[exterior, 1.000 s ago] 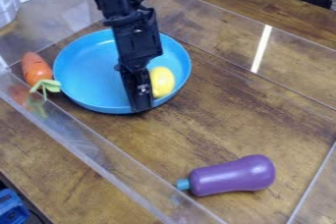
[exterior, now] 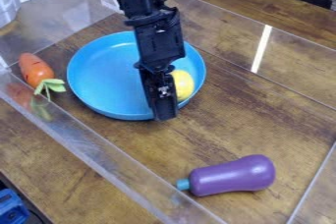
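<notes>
My black gripper (exterior: 163, 90) reaches down from the top into a blue bowl (exterior: 100, 83). It is open, its lower end beside a yellow object (exterior: 184, 84) in the bowl's right side and partly in front of it. An orange toy carrot (exterior: 37, 71) with green leaves lies left of the bowl. A purple toy eggplant (exterior: 239, 175) lies at the lower right.
A clear plastic wall runs diagonally across the lower left. A blue object (exterior: 8, 208) sits in the bottom-left corner. The wooden surface (exterior: 250, 110) right of the bowl is mostly clear.
My gripper has moved slightly to the right and down, now covering more of the yellow object. The bowl has shifted slightly to the right.
</notes>
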